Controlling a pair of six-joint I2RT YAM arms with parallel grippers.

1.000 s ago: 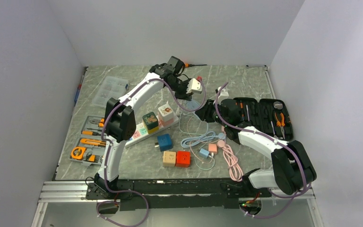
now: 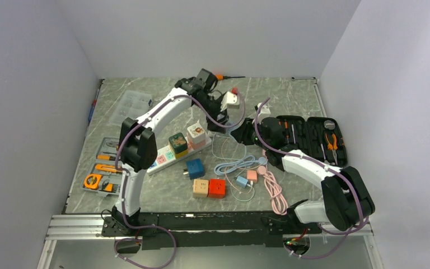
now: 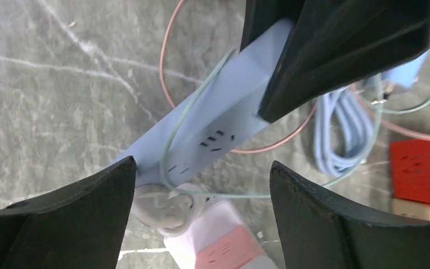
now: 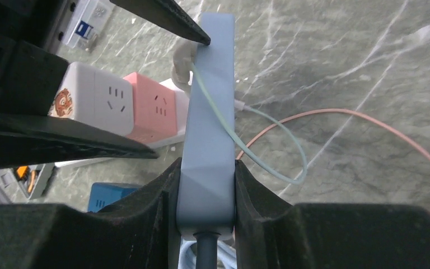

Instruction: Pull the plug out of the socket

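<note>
A light blue socket bar (image 4: pixel 211 168) is clamped between the fingers of my right gripper (image 2: pixel 239 132) in the right wrist view, its far end by my left gripper (image 2: pixel 218 117). In the left wrist view a pale round plug (image 3: pixel 168 206) with a thin mint cable sits at the bar's end, between the open fingers of my left gripper, above a white and pink piece (image 3: pixel 229 246). In the right wrist view that plug (image 4: pixel 182 64) is partly hidden behind the bar and a black finger.
A power strip with cube adapters (image 2: pixel 196 134), a blue cube (image 2: pixel 195 168), orange and red cubes (image 2: pixel 216 188) and coiled cables lie in the middle and front. Tool cases flank them left (image 2: pixel 103 168) and right (image 2: pixel 330 140).
My left gripper has shifted slightly toward the front, around the bar's plug end. The right arm looks unmoved.
</note>
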